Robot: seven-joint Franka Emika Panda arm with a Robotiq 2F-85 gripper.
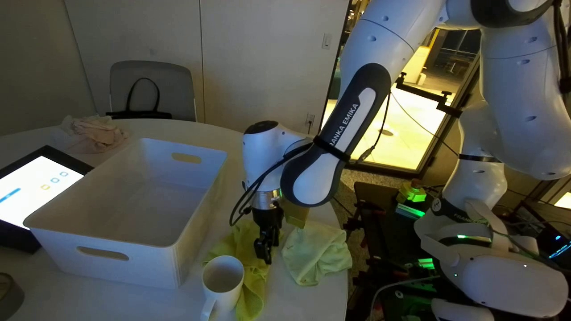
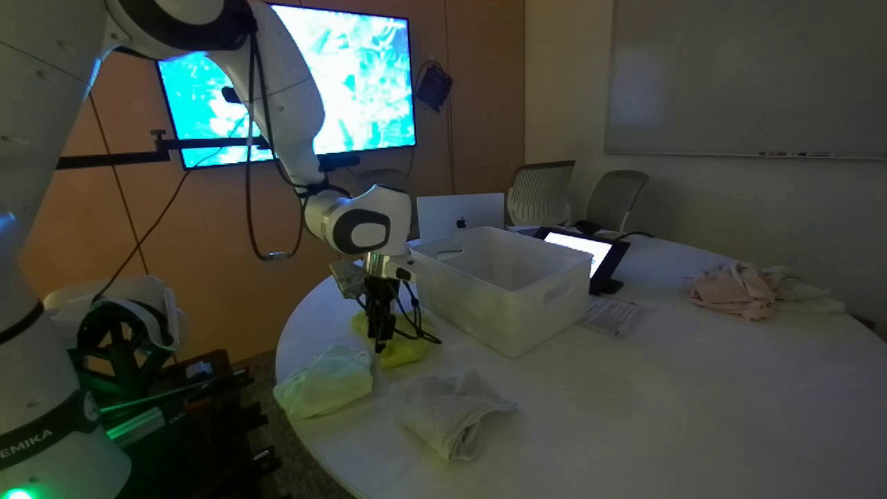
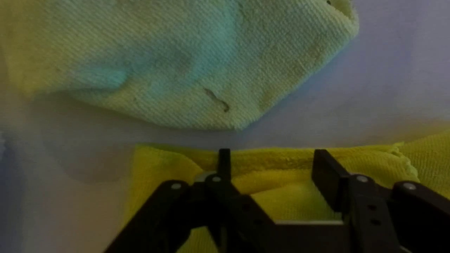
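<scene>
A yellow cloth [image 1: 251, 286] lies crumpled on the table, partly behind the white mug [image 1: 223, 281]. My gripper [image 1: 265, 257] points down over this cloth. In the wrist view the two fingers of my gripper stand apart, with yellow cloth [image 3: 278, 189] showing below and between them. Whether the fingertips touch the fabric cannot be told. Just beyond it, across a strip of bare table, lies a pale green cloth [image 3: 202, 63]. Exterior view 2 shows the yellow cloth [image 2: 405, 353] partly behind the gripper [image 2: 380, 342].
A large white bin [image 1: 176, 265] looks empty and stands beside the arm. A grey cloth [image 2: 453, 412] lies on the near side in exterior view 2. A lit tablet [image 1: 40, 184] and pinkish cloth [image 1: 99, 133] are farther off. Bare table [image 2: 665, 399] spreads to the right.
</scene>
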